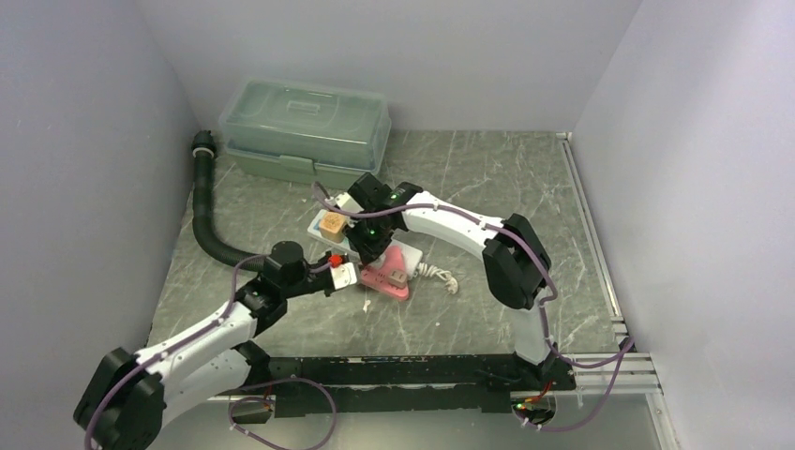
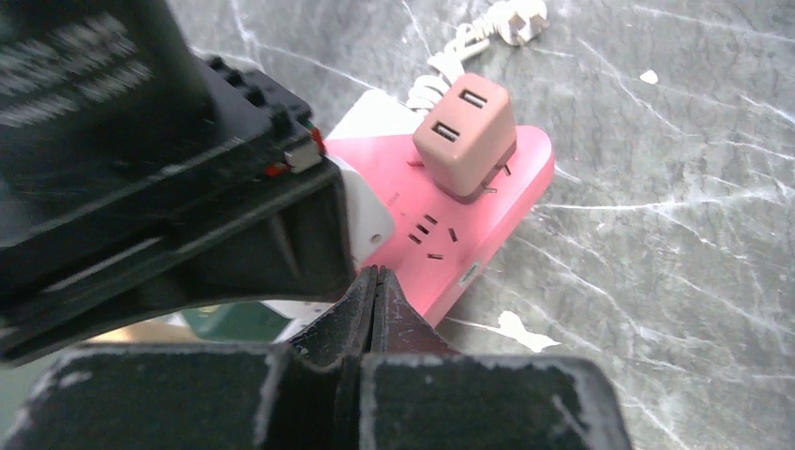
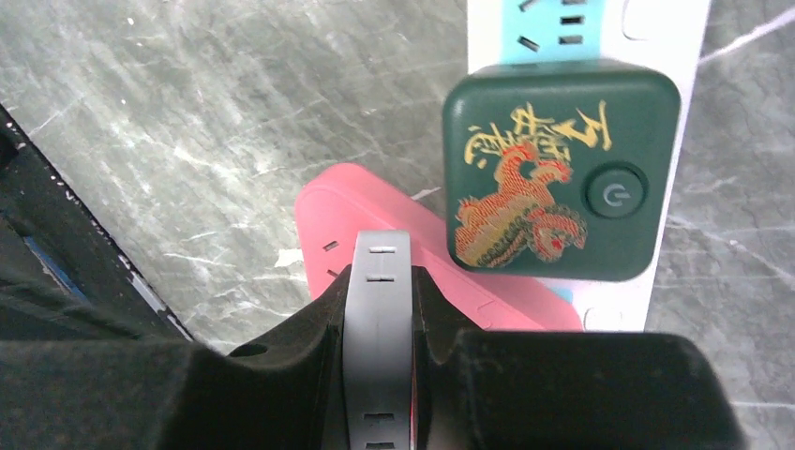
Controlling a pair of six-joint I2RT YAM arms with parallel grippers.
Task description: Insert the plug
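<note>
The white plug (image 3: 379,319) stands over the pink power strip (image 3: 431,246), between the fingers of my right gripper. No clear gap shows on either side of the plug, but how firmly it is gripped is unclear. In the left wrist view, the plug (image 2: 364,220) appears at the strip's surface, partly hidden behind the right gripper; its prongs are out of sight. My left gripper is shut with nothing between its tips, at the near end of the pink strip (image 2: 441,239).
A pinkish two-port cube (image 2: 466,136) sits on the strip's other end. Beside it lies a white-and-blue strip (image 3: 680,169) bearing a green dragon-printed box (image 3: 562,173). A coiled white cord (image 1: 439,277) extends rightward. Behind stands a green toolbox (image 1: 305,136). Free table lies right.
</note>
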